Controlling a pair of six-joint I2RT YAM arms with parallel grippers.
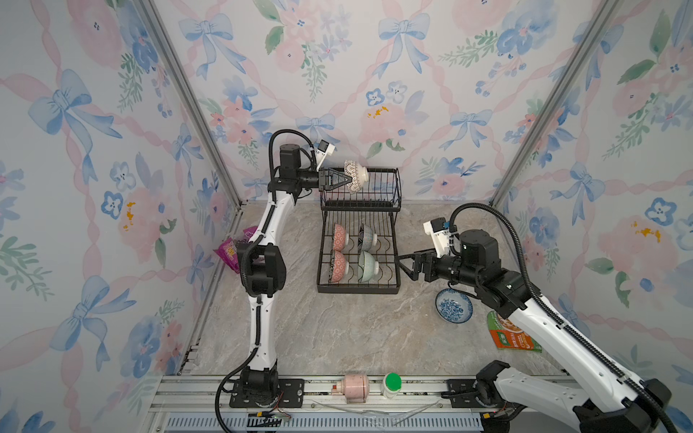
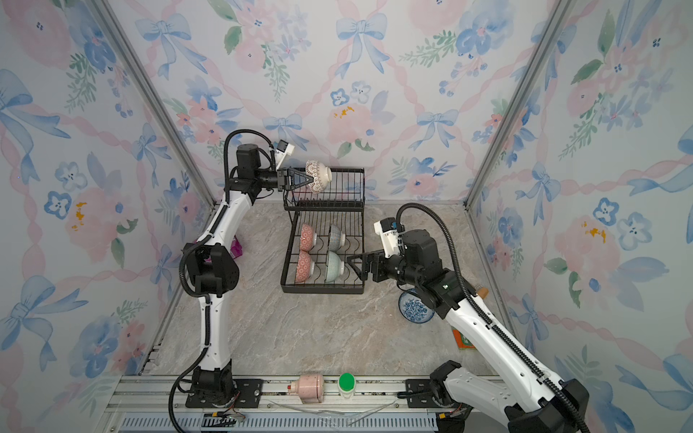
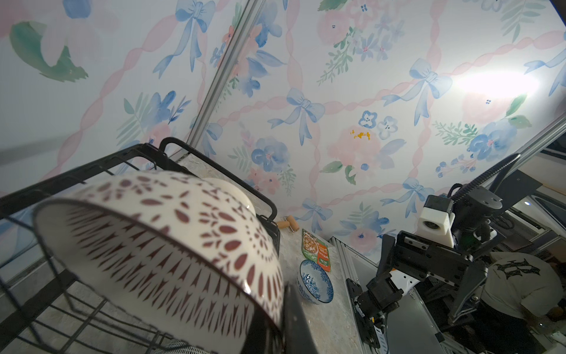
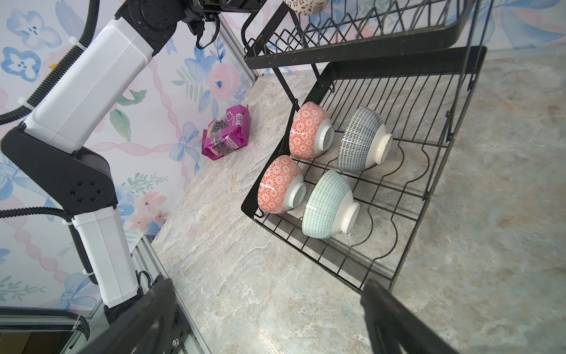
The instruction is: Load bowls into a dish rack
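Observation:
A white bowl with a brown pattern (image 3: 230, 230) is tilted on its side at the dish rack's upper tier (image 1: 382, 189). My left gripper (image 1: 348, 180) is shut on its rim, coming from the left. Whether the bowl rests on the wires cannot be told. On the lower tier (image 4: 377, 253) several bowls stand on edge: two red ones (image 4: 305, 128) (image 4: 277, 183), a dark checked one (image 4: 355, 138) and a pale green one (image 4: 323, 203). A blue-and-white bowl (image 1: 454, 306) sits on the table at the right. Right of the rack, my right gripper (image 1: 408, 267) hangs open and empty.
A purple packet (image 4: 227, 132) lies by the left wall, and an orange-green packet (image 1: 514, 333) lies at the right, close to the right arm. The table (image 1: 361, 332) in front of the rack is clear. The lower tier's right side has empty wires.

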